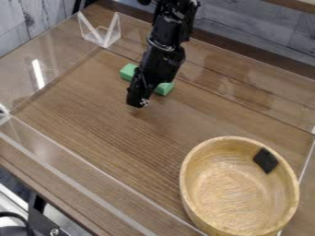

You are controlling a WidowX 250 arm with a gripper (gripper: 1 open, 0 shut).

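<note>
My black gripper [139,98] is low over the wooden table at upper middle, in front of a green object [164,88] that shows on both sides of the arm. The arm hides part of the green object. The fingertips are small and dark here, and I see nothing held between them.
A large pale tan bowl [240,207] with a black patch on its rim fills the lower right. Clear plastic pieces stand at the left edge and top left. The middle and lower left of the wooden table [99,138] are bare.
</note>
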